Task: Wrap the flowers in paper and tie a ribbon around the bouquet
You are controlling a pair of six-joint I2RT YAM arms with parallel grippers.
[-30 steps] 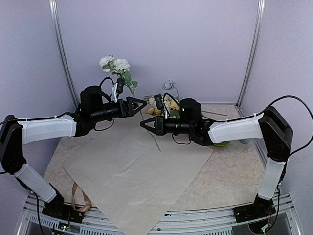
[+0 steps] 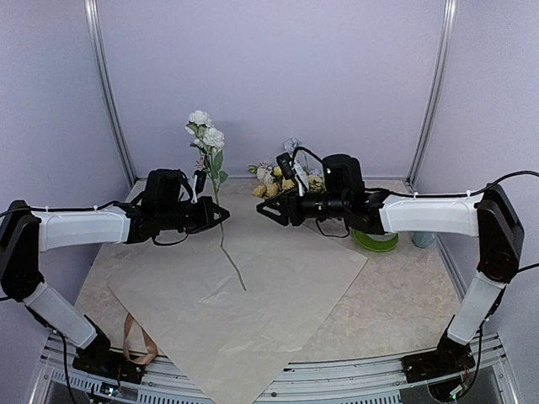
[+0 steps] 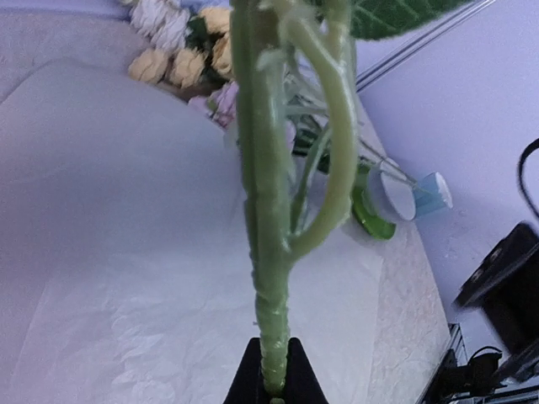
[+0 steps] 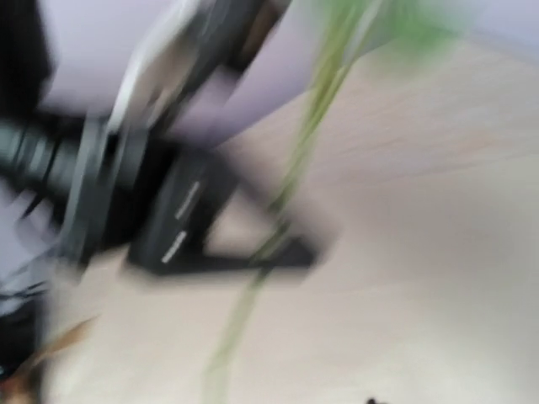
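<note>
A white fake flower [image 2: 212, 138] stands nearly upright in the top view, its long thin stem [image 2: 232, 263] trailing down over the paper. My left gripper [image 2: 224, 215] is shut on this stem. In the left wrist view, the stem [image 3: 271, 278] runs up from between the fingertips and branches above them. My right gripper [image 2: 263, 210] is to the right, apart from the stem and facing the left gripper. In the right wrist view, the left gripper around the stem is blurred. Only a tiny dark tip of my right gripper shows there, so its opening is unclear.
Wrapping paper [image 2: 210, 311] covers the table's middle. Other flowers [image 3: 181, 67] lie at the back. A green saucer [image 2: 376, 242] with a bowl [image 3: 391, 192] and a blue cup [image 3: 433, 194] stand at the right. A brown ribbon [image 2: 140, 338] lies front left.
The left gripper has moved left and down, carrying the flower, which is now more upright. The right gripper has moved slightly right, away from the stem it was beside.
</note>
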